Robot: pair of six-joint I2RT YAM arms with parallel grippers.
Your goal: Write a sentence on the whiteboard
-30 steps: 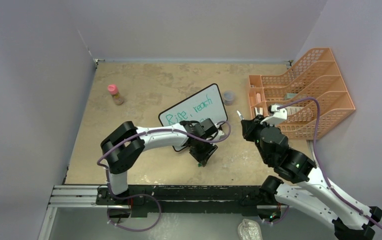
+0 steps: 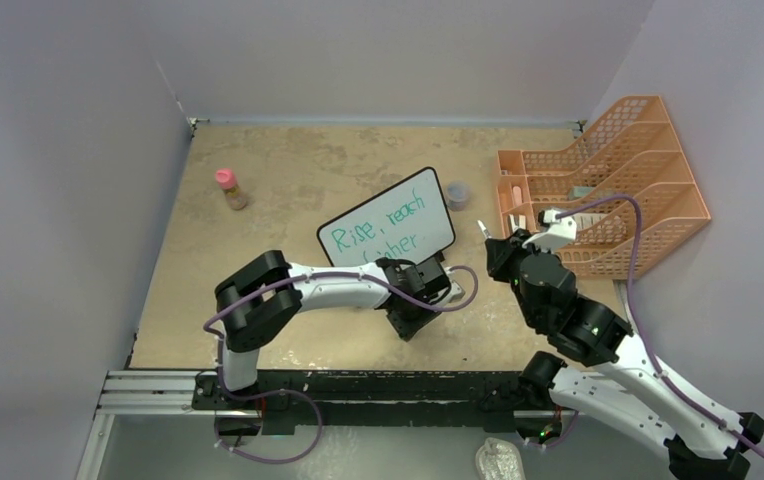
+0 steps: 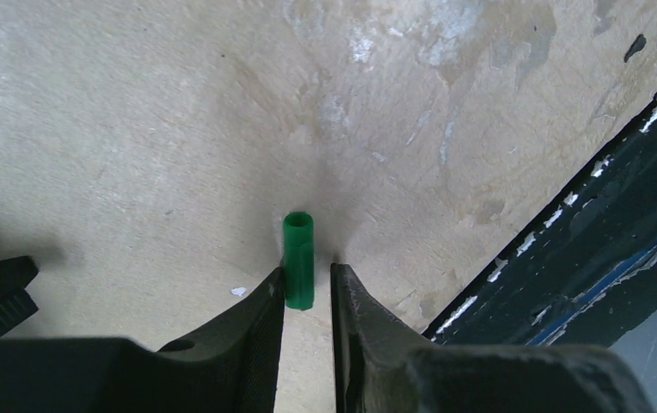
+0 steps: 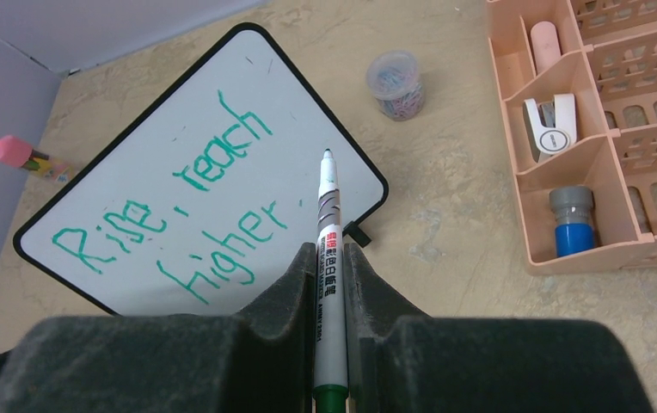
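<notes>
The whiteboard (image 4: 248, 95) bears green handwriting (image 4: 213, 163), "Rise, reach higher"; in the top view my left arm covers its lower part. My right gripper is shut on a white marker (image 4: 330, 288), its bare tip pointing away from the fingers and its green end at the bottom. Lying on the table, the green marker cap (image 3: 298, 267) sits between the fingertips of my left gripper. Those fingers stand part open, with a clear gap on the cap's right; whether the left finger touches it I cannot tell.
An orange organizer (image 2: 648, 135) with several compartments stands at the right. A small tub of clips (image 4: 396, 84) sits beyond the board's corner, and a pink-capped bottle (image 2: 231, 188) at the far left. Near my left gripper runs the table's dark front edge (image 3: 566, 224).
In the top view my left gripper has shifted slightly toward the table's front and right, uncovering more of the board's lower writing. The green cap is now hidden under it. My right arm barely moved.
</notes>
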